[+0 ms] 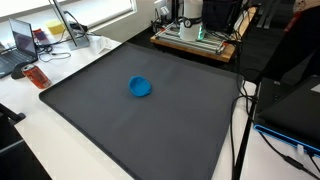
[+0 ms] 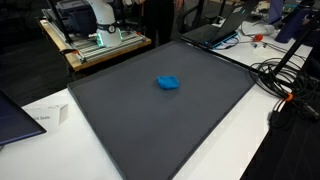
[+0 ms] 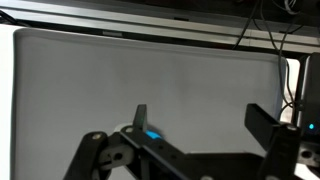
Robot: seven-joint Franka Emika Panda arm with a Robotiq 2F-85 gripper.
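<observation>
A small round blue object (image 1: 139,86), perhaps a cup or bowl, rests alone on the grey mat (image 1: 120,125). In the second exterior view the same blue object (image 2: 167,82) lies toward the far half of the mat. My gripper is open, its two dark fingers set wide apart over the mat, with nothing between them. Part of the blue object (image 3: 152,134) shows low in the wrist view, close by the left finger and mostly hidden behind the gripper. It appears to be well below the fingers, not touching them.
A red can (image 1: 36,76) and a laptop (image 1: 22,42) stand beyond the mat's left edge. Black cables (image 2: 285,85) run along one side of the table. A wooden-edged stand (image 1: 195,45) sits behind the mat. The rest of the mat is clear.
</observation>
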